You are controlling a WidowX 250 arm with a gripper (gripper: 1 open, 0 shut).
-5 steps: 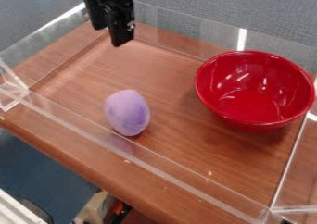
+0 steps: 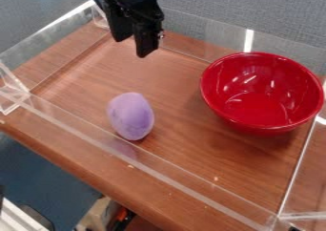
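Note:
A black gripper (image 2: 132, 39) hangs at the top centre-left, above the wooden board; whether its fingers are open or shut is hard to make out. A purple egg-shaped object (image 2: 132, 115) lies on the board at the centre-left, below the gripper and apart from it. A glossy red bowl (image 2: 261, 92) stands on the right side of the board, empty.
Clear plastic walls (image 2: 192, 182) border the wooden board (image 2: 192, 149). The board's middle and back left are bare. A blue-grey floor shows past the lower left edge.
The gripper has shifted slightly to the right over the last second. The purple object and the red bowl have not moved.

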